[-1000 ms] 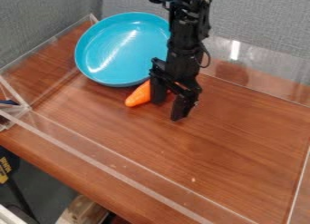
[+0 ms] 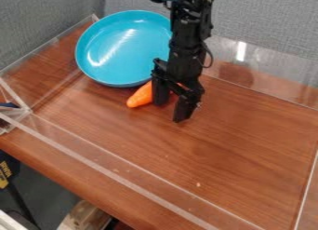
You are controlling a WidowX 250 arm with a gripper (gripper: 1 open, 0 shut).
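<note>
The black gripper (image 2: 172,96) reaches down to the wooden table, its fingers beside an orange carrot-like object (image 2: 140,96) that lies at the lower edge of a blue plate (image 2: 114,47). The gripper's dark body hides the object's right end, and whether the fingers hold it cannot be told.
Clear plastic edging runs along the table (image 2: 230,159)'s back and left sides. Wide bare wood lies to the right and front. A grey padded wall stands behind, and clutter sits below the left edge.
</note>
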